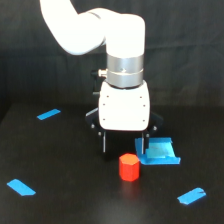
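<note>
A white robot arm hangs from the top of the camera view, its dark gripper [124, 142] pointing down with fingers apart and nothing seen between them. Just below and in front of it stands a red hexagonal block [129, 168]. A light blue square tray or pad [160, 154] lies right of the gripper, partly behind its right finger.
Strips of blue tape lie on the black surface: one at back left [49, 114], one at front left [21, 187], one at front right [191, 195]. The left side and front middle are otherwise clear.
</note>
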